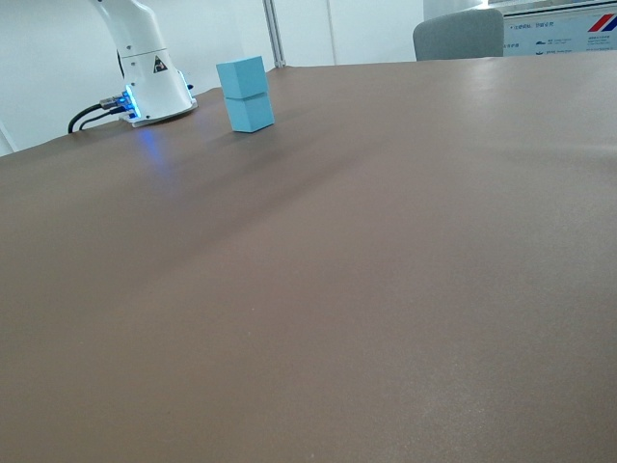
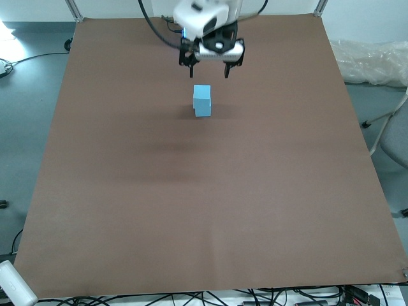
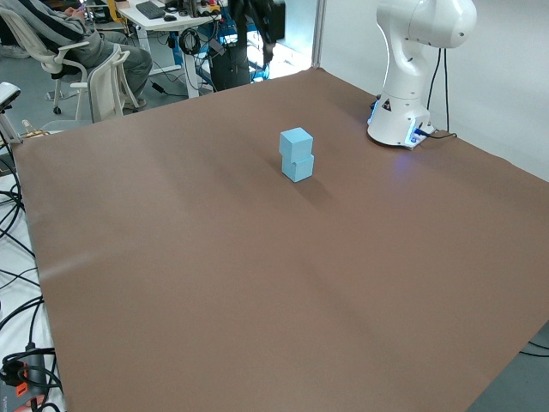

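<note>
Two light blue cubes, stacked one on the other, stand on the brown table (image 2: 210, 191). They show as a single stack (image 2: 202, 100) in the left view (image 1: 245, 95), in the top view and (image 3: 297, 154) in the right view. My gripper (image 2: 209, 70) is raised behind and above the stack in the left view, clear of it, its two fingers apart and nothing visible between them. In the top view the gripper is out of frame, and in the right view it shows at the top edge.
The robot's white base (image 3: 399, 120) stands at the table's back. The rest of the tabletop is bare. A grey chair (image 2: 392, 134) stands beside the table, and cables (image 3: 17, 300) run along one edge outside it.
</note>
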